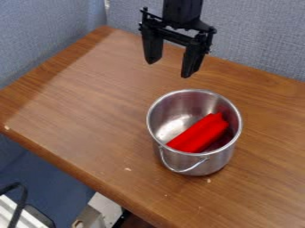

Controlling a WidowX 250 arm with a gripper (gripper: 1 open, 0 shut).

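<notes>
My black gripper (172, 55) hangs open at the top middle of the camera view, above the back part of the wooden table, with nothing between its fingers. In front of it and lower in the view stands a steel pot (168, 110) with a wire handle. A red cylindrical object (199, 133) lies inside the pot, along its right side.
The table (71, 107) is bare to the left, right and front of the pot. Blue-grey padded walls (266, 27) border it at the back and left. Beyond the lower left edge are a dark cable and a white item.
</notes>
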